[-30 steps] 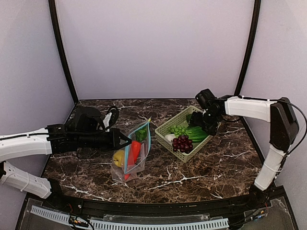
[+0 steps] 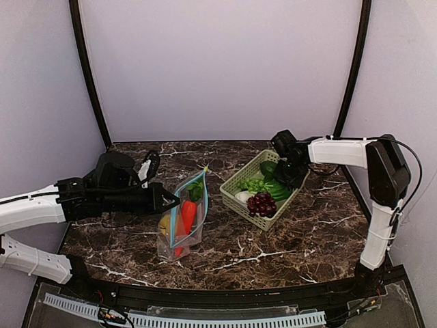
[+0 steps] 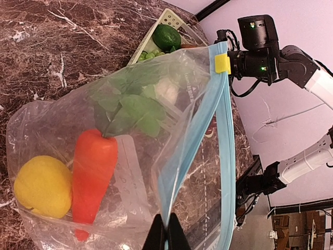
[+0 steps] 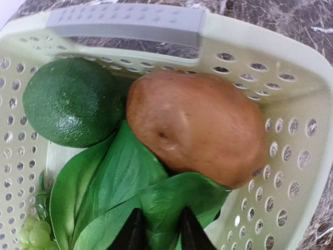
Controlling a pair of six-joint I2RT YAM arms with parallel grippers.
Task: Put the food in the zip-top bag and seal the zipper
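The clear zip bag (image 2: 181, 232) with blue zipper stands open, holding a yellow fruit (image 3: 41, 185), a carrot (image 3: 93, 172) and greens (image 3: 135, 112). My left gripper is shut at the bag's zipper edge. In the right wrist view, the basket (image 4: 307, 62) holds a dark green avocado (image 4: 70, 101), a brown potato (image 4: 192, 125) and broad leaves (image 4: 104, 182). My right gripper is down in the basket with a leaf between its part-closed fingers; whether it grips is unclear. Red grapes (image 2: 261, 203) lie at the basket's front.
The basket stands right of the bag on the marble table (image 2: 287, 260). The table is clear in front of the basket and behind the bag. Walls close in the back and both sides.
My left gripper and the bag's top have shifted slightly left. The right gripper has moved a little left within the basket.
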